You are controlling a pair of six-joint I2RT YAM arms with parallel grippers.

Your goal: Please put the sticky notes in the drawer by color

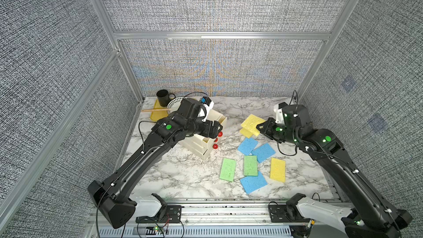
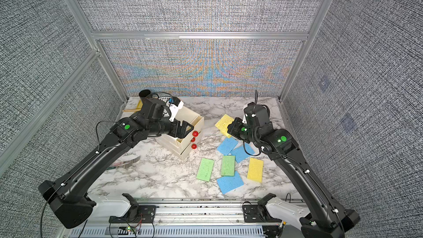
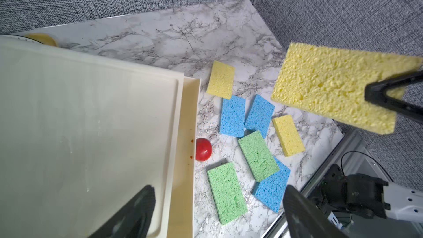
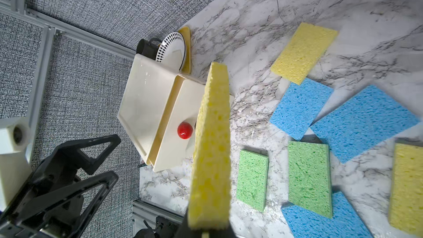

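Note:
A yellow sponge hangs clear of the table with my right gripper [image 1: 260, 127] shut on one end of it. My left gripper [image 1: 216, 129] stands open over the cream drawer unit [image 1: 193, 146], its fingers [image 3: 136, 211] apart with nothing seen between them. Red knobs [image 2: 193, 146] mark the unit's right side. Below the held sponge, another yellow sponge [image 4: 304, 52] lies on the table. Blue sponges [image 4: 301, 108], green sponges [image 4: 252, 179] and one more yellow sponge [image 1: 277, 169] lie nearer the front. Part of the unit is hidden by my left arm.
Behind the unit at the back left stand a black mug [image 1: 163, 97], a patterned plate [image 4: 171, 50] and a yellow board [image 1: 157, 115]. A fork [image 2: 130, 162] lies left of the unit. The back right of the marble table is bare.

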